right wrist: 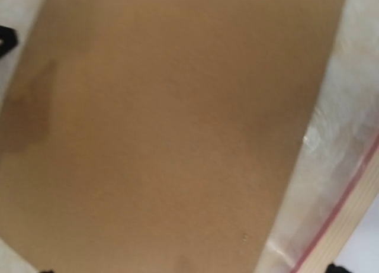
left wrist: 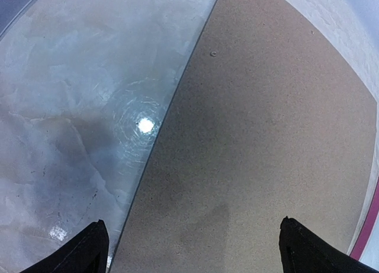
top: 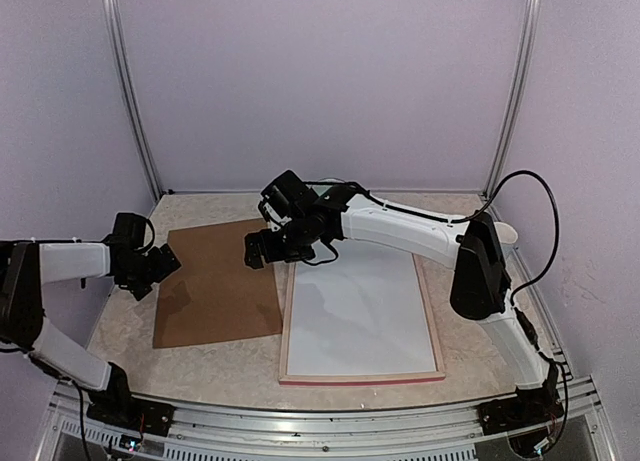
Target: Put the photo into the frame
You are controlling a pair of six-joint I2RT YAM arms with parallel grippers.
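Note:
A flat brown sheet (top: 215, 291), likely the photo lying face down, rests on the left of the table. Just right of it is the light wooden frame (top: 434, 331) with a white inner surface. My left gripper (top: 158, 273) is over the sheet's left edge, its fingers (left wrist: 83, 249) spread wide with nothing between them. Above the sheet's right side, near the frame's left edge, hangs my right gripper (top: 256, 249). In the right wrist view only its fingertips (right wrist: 337, 268) show at the bottom corners, far apart, and the brown sheet (right wrist: 172, 131) fills most of the picture.
A mug (top: 506, 235) stands at the right, partly behind the right arm. The dishes at the back are mostly covered by that arm. Bare tabletop (top: 480, 351) shows to the right of the frame.

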